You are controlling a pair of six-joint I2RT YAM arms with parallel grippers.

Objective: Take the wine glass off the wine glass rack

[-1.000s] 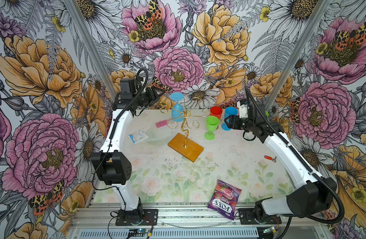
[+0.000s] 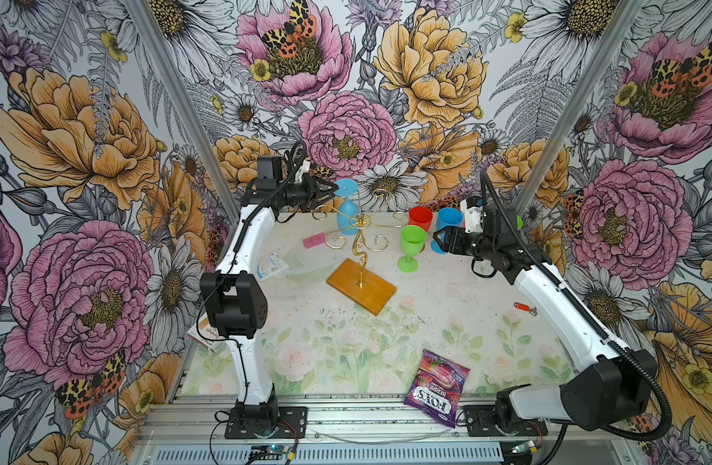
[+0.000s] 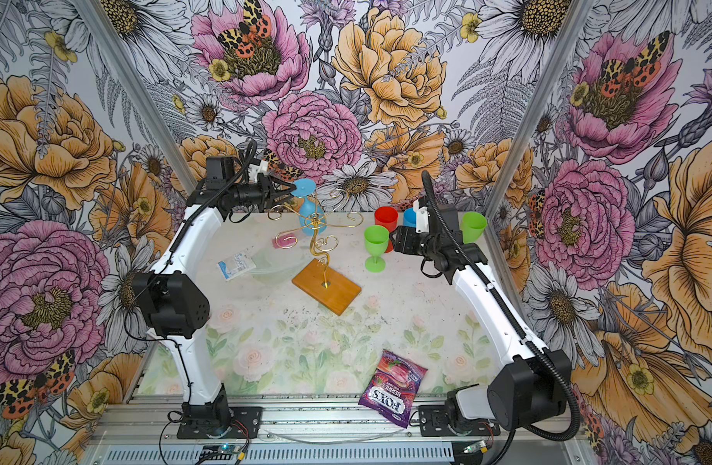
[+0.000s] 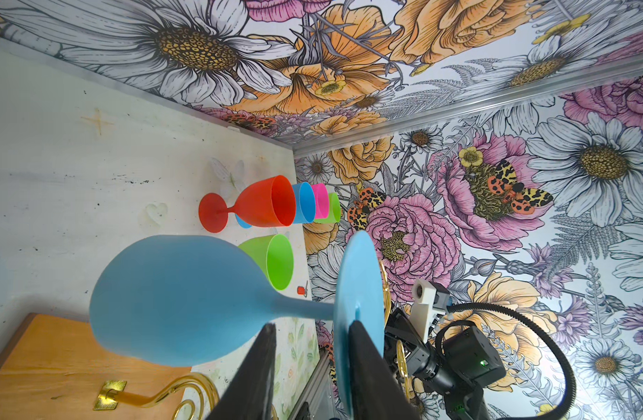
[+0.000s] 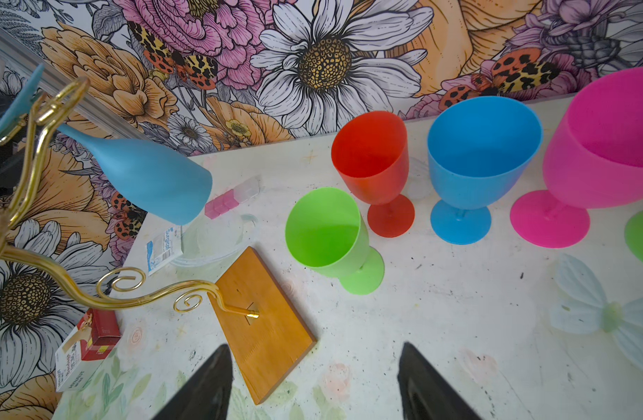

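Observation:
A blue wine glass (image 2: 347,214) hangs upside down on the gold rack (image 2: 360,252) with its wooden base (image 2: 348,283), its foot uppermost. My left gripper (image 2: 329,188) is at that foot; in the left wrist view its fingertips (image 4: 262,336) straddle the foot's near edge, and whether they grip it is unclear. My right gripper stands open and empty at the right, above the table, its view taking in the rack and the row of glasses.
Green (image 2: 412,240), red (image 5: 369,154), blue (image 5: 483,147) and pink (image 5: 601,140) glasses stand upright right of the rack. A snack bag (image 2: 437,386) lies at the front. The front middle of the table is mostly clear.
My left arm has moved right and inward, bringing its gripper to the foot of the hanging blue glass. The right arm is almost unmoved.

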